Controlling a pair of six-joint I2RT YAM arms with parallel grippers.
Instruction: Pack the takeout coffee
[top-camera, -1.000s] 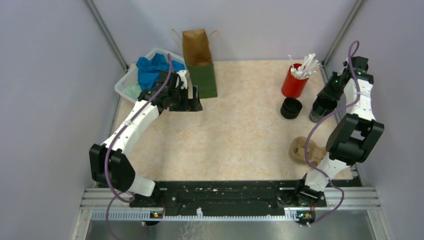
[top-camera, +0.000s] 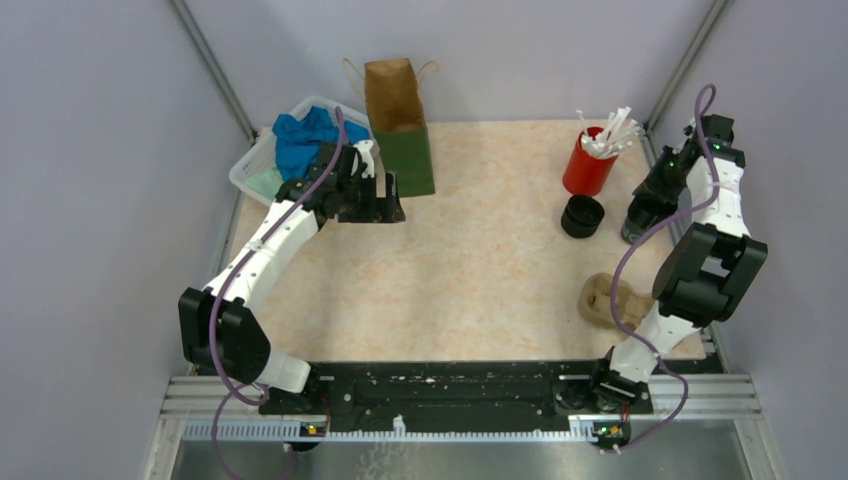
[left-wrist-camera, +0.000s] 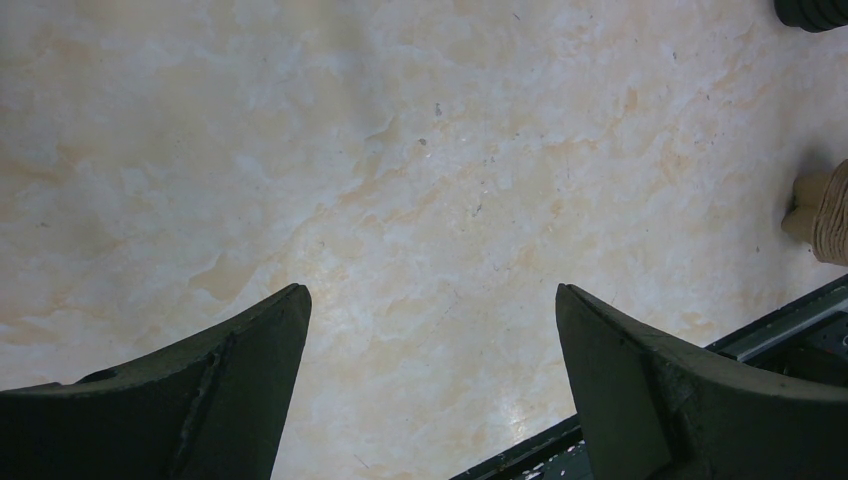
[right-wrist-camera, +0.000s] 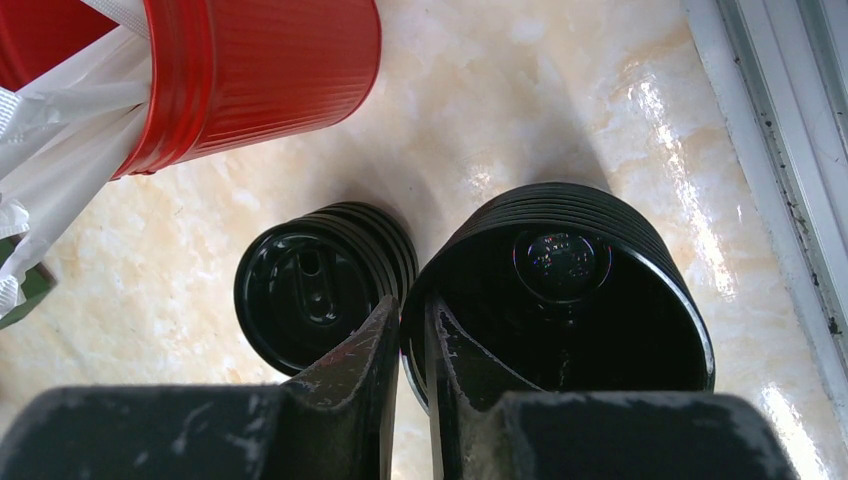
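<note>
My right gripper is at the rim of a stack of black cups (right-wrist-camera: 620, 310), one fingertip on each side of the rim, fingers slightly apart; whether they grip cannot be told. Beside it stands a stack of black lids (top-camera: 583, 215) (right-wrist-camera: 310, 290). A red container (top-camera: 583, 170) (right-wrist-camera: 270, 60) holds white wrapped straws. A brown cup carrier (top-camera: 600, 300) lies at the front right. A green-and-brown paper bag (top-camera: 405, 160) stands at the back left. My left gripper is open over bare table, nothing between its fingers.
A white basket (top-camera: 247, 170) with blue cloth (top-camera: 300, 140) sits at the left back, partly behind the left arm. The middle of the table (top-camera: 460, 260) is clear. A metal rail (right-wrist-camera: 770, 150) runs along the right edge near the cups.
The right arm has shifted very slightly at the cup stack. The left arm and the objects show no visible change.
</note>
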